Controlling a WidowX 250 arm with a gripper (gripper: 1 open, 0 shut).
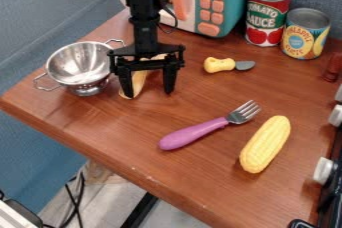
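Observation:
My black gripper (146, 78) hangs low over a pale yellow-orange item (130, 90) just right of the steel colander, its two fingers spread on either side of it. The item is largely hidden behind the gripper; whether the fingers touch it is unclear.
A colander (78, 64) sits at left. A toy microwave (214, 2), two cans (266, 17) and a small yellow-handled utensil (221, 64) are behind. A purple fork (194, 132) and corn cob (265, 144) lie in front. The front-left table (100, 117) is clear.

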